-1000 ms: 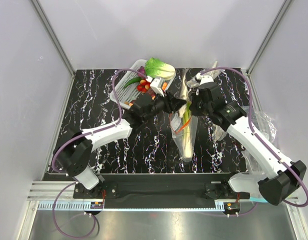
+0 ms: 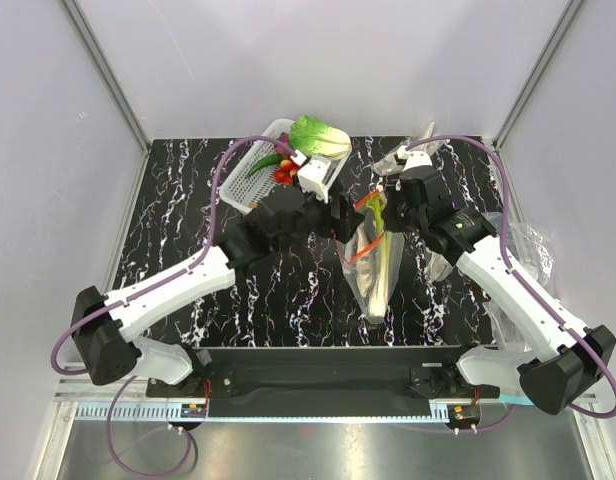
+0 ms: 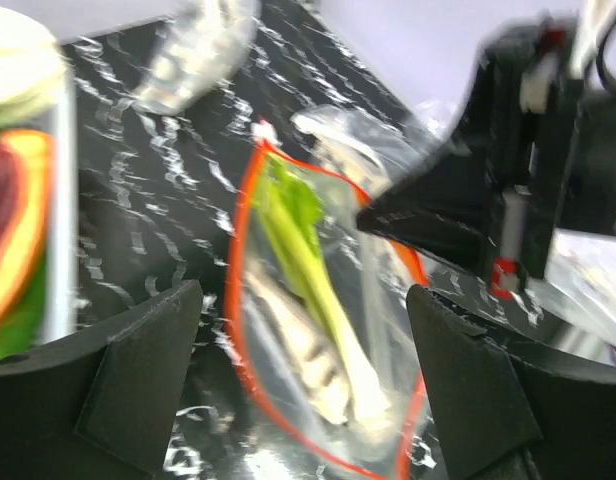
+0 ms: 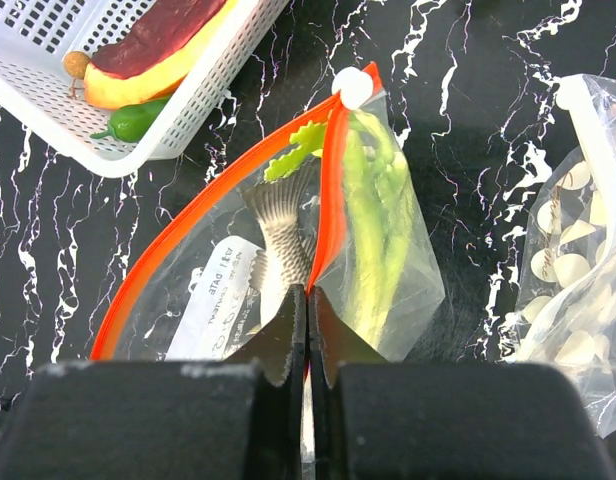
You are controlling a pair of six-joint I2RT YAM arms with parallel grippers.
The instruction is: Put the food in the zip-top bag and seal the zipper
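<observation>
The clear zip bag [image 4: 193, 222] with an orange zipper rim has its mouth spread open. Inside it lie a pale fish, its tail showing in the right wrist view, and a green celery stalk beside it. My right gripper is shut on the bag's orange rim, a thin edge running in between its fingertips. At the left of the bag's mouth, my left gripper [image 2: 346, 225] stands open; its fingers [image 3: 148, 370] are wide apart with nothing between them, and the bag shows beyond.
A white basket [image 2: 228, 192] at the back holds a cabbage [image 2: 318, 137], tomatoes [image 2: 286, 172], a green pepper [image 4: 134, 122] and other food. Clear packages lie to the right, one with pale round slices [image 4: 573, 268]. Dark table is free at front left.
The pale fish was upright at my left gripper a second ago and went down into the bag; now it lies inside. My left gripper has let go and drawn back left. The right arm has barely moved.
</observation>
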